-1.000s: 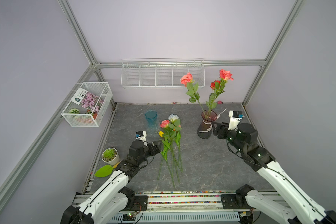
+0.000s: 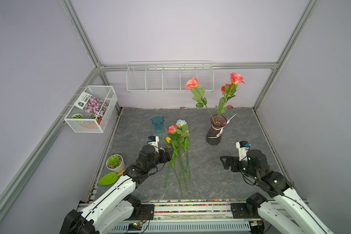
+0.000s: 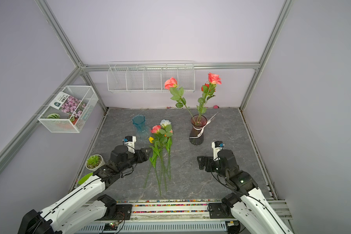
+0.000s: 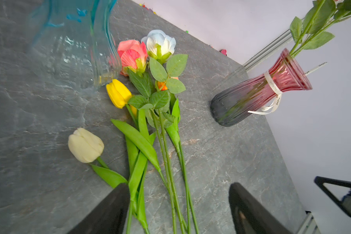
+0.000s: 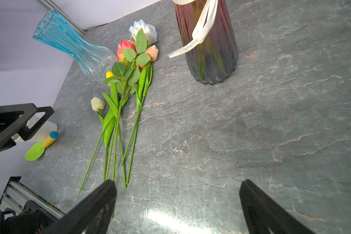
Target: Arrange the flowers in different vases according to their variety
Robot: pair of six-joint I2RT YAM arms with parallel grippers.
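A dark purple vase (image 2: 214,136) with a white ribbon holds pink and red roses (image 2: 236,78) at the back right. A blue glass vase (image 4: 70,50) stands behind a bundle of lying flowers: white tulip (image 4: 85,145), yellow tulip (image 4: 118,93), pink bloom (image 4: 131,56), white bloom (image 4: 158,42), orange bloom and green stems. My left gripper (image 2: 167,155) hangs over this bundle, open, with nothing between its fingers. My right gripper (image 2: 225,160) stands open and empty over bare table, in front of the purple vase.
A potted succulent (image 2: 113,163) and a green spatula (image 2: 108,178) lie at the front left. Wire baskets hang on the left (image 2: 91,124) and back (image 2: 169,78) walls. The table's right-middle is clear.
My right gripper has pulled back toward the front, away from the purple vase. My left gripper has shifted slightly right and up. The left-most rose has swayed a little.
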